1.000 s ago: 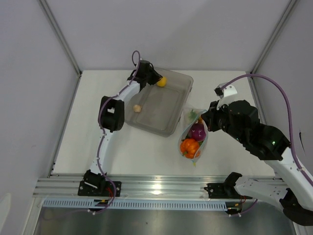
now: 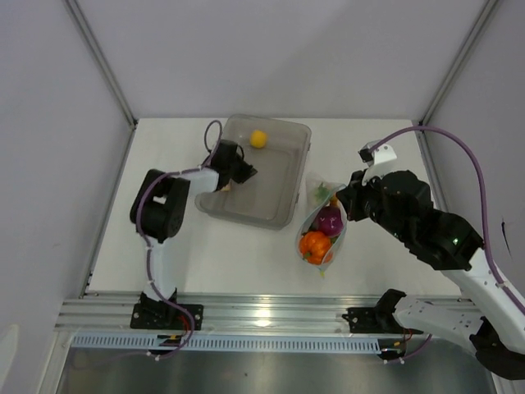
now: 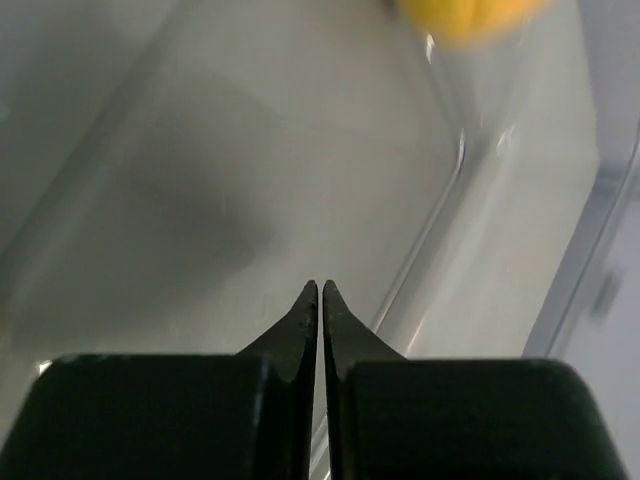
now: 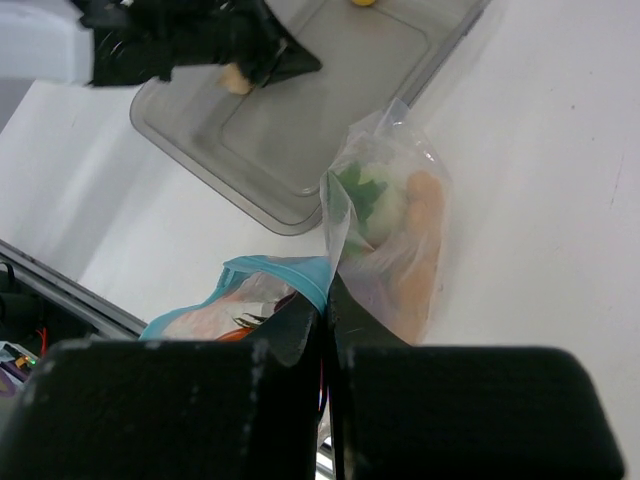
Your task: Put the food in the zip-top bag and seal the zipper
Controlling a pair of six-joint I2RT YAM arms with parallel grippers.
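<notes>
Over the left part of the grey bin (image 2: 271, 201) my left gripper (image 2: 250, 171) is shut, its fingertips meeting with nothing between them in the left wrist view. The yellow round food (image 2: 258, 139) lies at the bin's far end, apart from those fingers; its blurred lower part (image 3: 465, 12) shows at the top of the left wrist view. A small pale bulb (image 4: 235, 80) is partly hidden behind the left gripper. My right gripper is shut on the blue-rimmed mouth of the clear zip bag (image 4: 345, 190). Inside the bag are an orange pepper (image 2: 315, 246), a purple round food (image 2: 329, 222) and greens.
The bin's raised walls surround the yellow food and the bulb. The bag lies just right of the bin's near corner. White table (image 2: 225, 258) is clear in front of the bin and to the right of the bag.
My left gripper has moved from beside the yellow food toward the near left, over the bulb. Its fingers missed the yellow food and closed on nothing, leaving it at the bin's far end. The bin has shifted slightly left. The right gripper keeps its place on the bag.
</notes>
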